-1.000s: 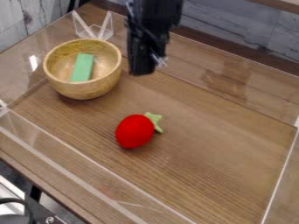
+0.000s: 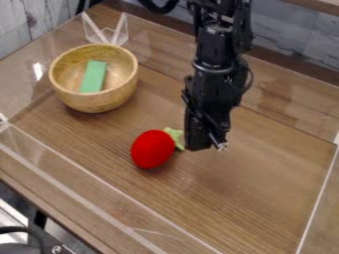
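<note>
My black gripper hangs low over the wooden table, just right of and slightly behind a red object with a small pale green part beside it, which the gripper partly overlaps. The fingertips look close together, with no held thing showing between them. A yellow bowl at the back left holds a green block.
The table is clear to the right and in front. A wall runs along the back. A clear plastic piece stands behind the bowl. Black cable shows at the lower left corner.
The arm has come down and forward from the back of the table to beside the red object. The bowl and red object look unmoved.
</note>
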